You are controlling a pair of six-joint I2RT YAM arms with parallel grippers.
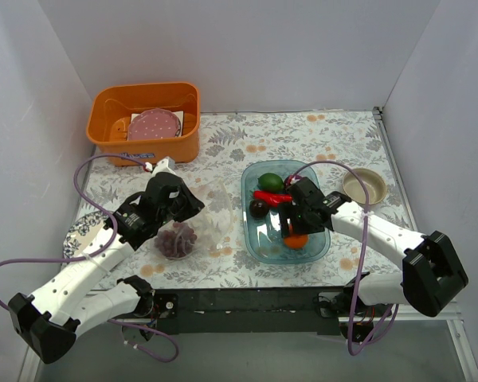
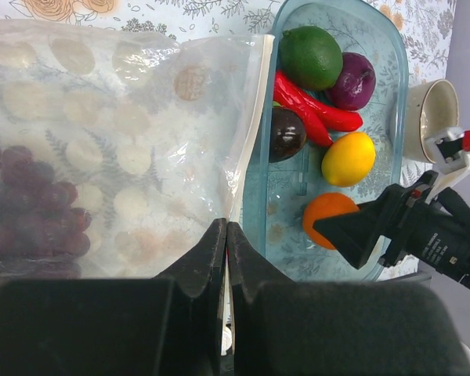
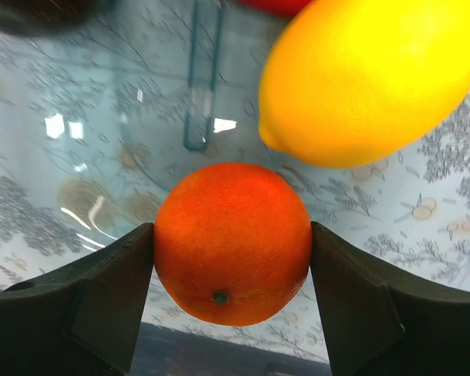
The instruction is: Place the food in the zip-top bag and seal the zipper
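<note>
A clear zip top bag (image 2: 164,133) with dark red grapes (image 2: 35,204) inside lies left of the blue tray (image 1: 252,239). My left gripper is shut at the bag's zipper edge, its fingertips together with the thin film running up to them. In the tray, an orange (image 3: 233,243) sits between the fingers of my right gripper, which stands open around it, both pads beside the fruit. A lemon (image 2: 348,159), lime (image 2: 313,59), red onion (image 2: 352,81), red peppers (image 2: 317,110) and a dark round fruit (image 2: 287,133) share the tray.
An orange bin (image 1: 109,119) holding a pink plate (image 1: 154,125) stands at the back left. A beige bowl (image 1: 365,187) is right of the tray. Behind the tray, the patterned tabletop (image 1: 279,131) is clear.
</note>
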